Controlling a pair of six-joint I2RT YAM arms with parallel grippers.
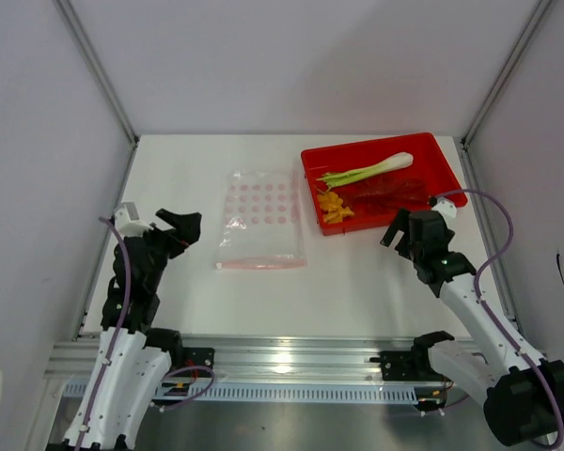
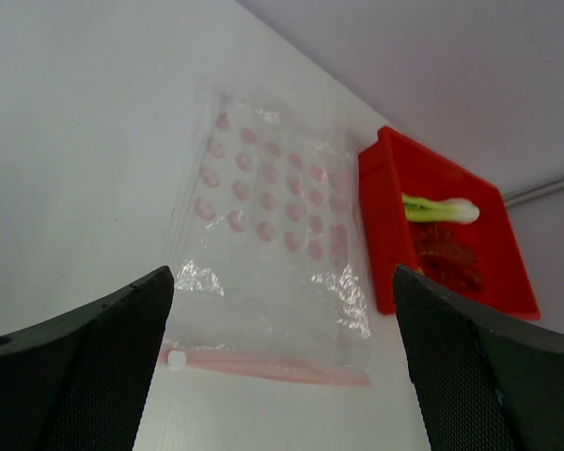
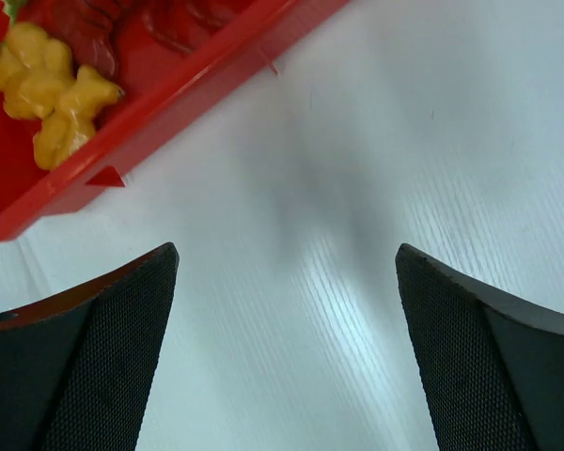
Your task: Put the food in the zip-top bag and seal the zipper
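Note:
A flat clear zip bag [image 1: 260, 230] with pink dots and a pink zipper strip [image 2: 263, 365] lies at the table's middle. Right of it a red tray [image 1: 352, 152] holds a green-white leek [image 1: 376, 167], yellow pieces [image 3: 70, 103] and dark red food [image 1: 395, 191]. My left gripper stands open, empty, left of the bag. My right gripper is open and empty, above bare table just beside the tray's front right.
The white table [image 1: 338, 291] is clear in front of the bag and at the left. Aluminium rails and pale walls edge the workspace.

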